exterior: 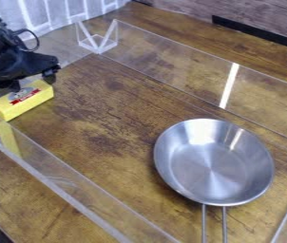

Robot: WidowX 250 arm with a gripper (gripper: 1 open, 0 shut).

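My black gripper (19,80) hangs at the upper left, just above a yellow block (11,107) with a red-and-white label on top. The gripper is open, its fingers over or around the block's upper part; whether they touch it is unclear. The block lies on the wooden table at the left edge, turned diagonally.
A steel pan (214,161) with its handle toward the front fills the lower right. A small clear plastic corner piece stands at the top. Clear plastic walls border the work area. The middle of the wooden table (121,114) is bare.
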